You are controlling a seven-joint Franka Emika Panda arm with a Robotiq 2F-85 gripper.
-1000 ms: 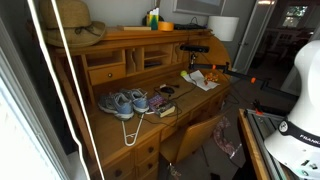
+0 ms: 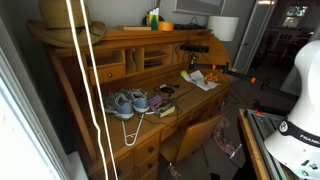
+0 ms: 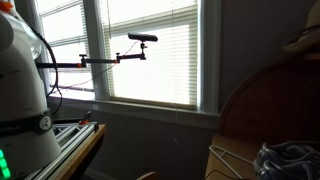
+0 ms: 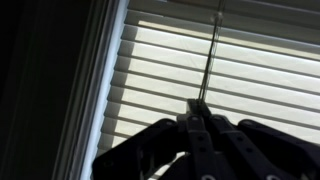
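Slatted window blinds fill most of the wrist view. A thin cord runs down in front of them to the tips of my gripper. The dark fingers are shut, and the cord appears pinched at their tips; its lower part is hidden behind the gripper. In exterior view 1, pale cord strands hang close to the camera at left, joining near the bottom. The blinds are down in exterior view 2. Neither exterior view shows the gripper, only the white arm.
A wooden desk carries a pair of shoes, a white hanger and small clutter. A straw hat rests on its top shelf. The lamp stands at the far end.
In exterior view 1, the pale cord strands have shifted steadily to the right. The white arm at the right edge and the desk items look unchanged.
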